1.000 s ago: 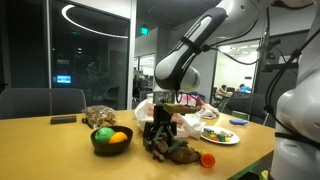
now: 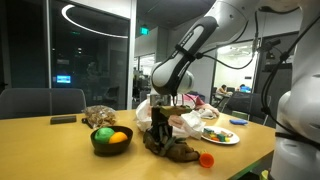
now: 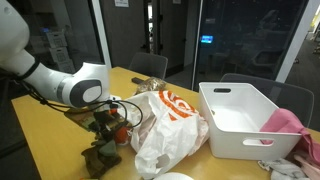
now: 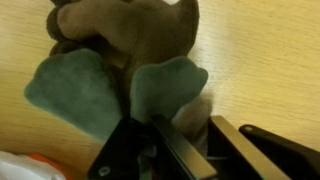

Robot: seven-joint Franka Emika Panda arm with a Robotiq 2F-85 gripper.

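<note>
A brown plush toy with grey-green flaps (image 4: 145, 30) lies on the wooden table. In the wrist view, one flap sits right at my gripper's dark fingers (image 4: 180, 150). My gripper (image 2: 158, 132) points down at the toy, its fingertips against the fabric in exterior view 1. Exterior view 2 shows the toy's dark cloth (image 3: 102, 157) under the gripper (image 3: 106, 138). Fabric and the fingers themselves hide the gap, so whether the fingers have closed on the flap is unclear.
A dark bowl (image 2: 112, 147) holds a green and an orange ball. An orange-red cup (image 2: 206, 160) stands beside the toy. A white plastic bag (image 3: 168, 130) and a white bin (image 3: 245, 135) occupy the table's other side. Open table lies left of the bowl.
The arm has shifted only slightly. Part of the plush now appears bunched higher around the fingertips than a second ago; bowl and cup are unmoved.
</note>
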